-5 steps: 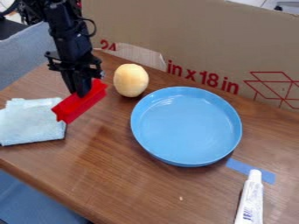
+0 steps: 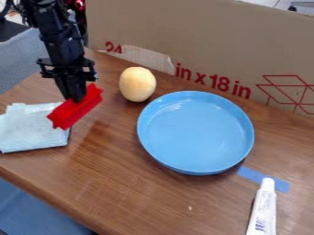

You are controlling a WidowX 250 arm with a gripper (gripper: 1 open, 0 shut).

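My black gripper point(image 2: 73, 90) is at the left of the table, shut on a red block point(image 2: 76, 109), which hangs tilted from it beside and partly in front of a folded pale cloth point(image 2: 29, 131). The fingertips are partly hidden behind the block. A blue plate point(image 2: 196, 133) lies at the centre right. A pale yellow egg-shaped object point(image 2: 138, 83) sits behind, between the block and the plate.
A white tube point(image 2: 263, 207) lies at the front right, near a strip of blue tape. A large cardboard box point(image 2: 221, 55) stands along the back. The table's front middle is clear.
Over the last second my gripper and the red block moved slightly left toward the cloth.
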